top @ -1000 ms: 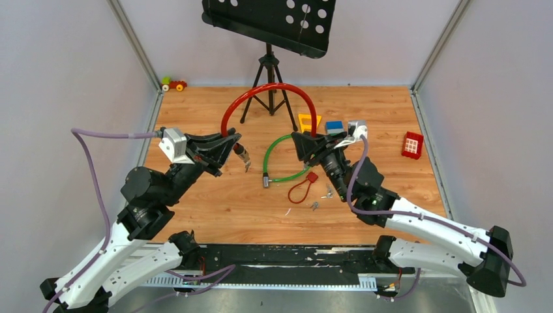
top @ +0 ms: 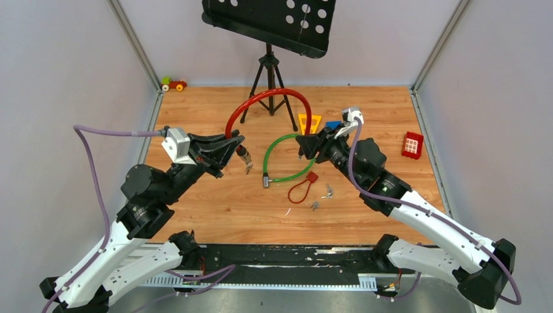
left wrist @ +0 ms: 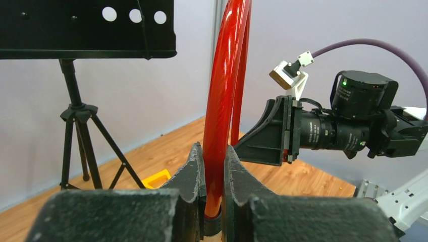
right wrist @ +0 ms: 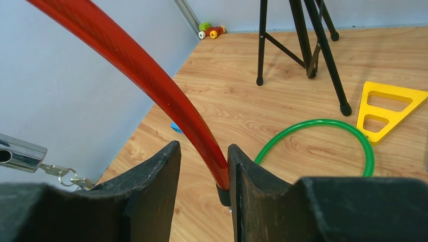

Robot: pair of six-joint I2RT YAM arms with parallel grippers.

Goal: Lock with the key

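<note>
The red cable lock (top: 274, 92) is bent into an upright arch between my two grippers. My left gripper is shut on the red tube near its lock end. Below those fingers a chrome lock cylinder (right wrist: 22, 153) hangs down, with keys (right wrist: 65, 173) on a small ring at its end; the keys seem to sit in it. My right gripper stands part open around the cable's other end, which has a black collar (right wrist: 222, 195). The tube lies against the right finger (right wrist: 239, 166), with a gap to the left finger (right wrist: 166, 171). Its tip is mostly hidden.
On the table lie a green cable lock (top: 269, 156), a red loop with a square tag (top: 312, 177), and loose keys (top: 328, 192). A yellow frame (right wrist: 393, 101) and black stand (top: 270, 72) are behind. A red box (top: 412, 145) sits right. The front table area is mostly clear.
Over the last second the cable's right end has moved slightly left. The arch sits a little lower. My left arm has barely moved.
</note>
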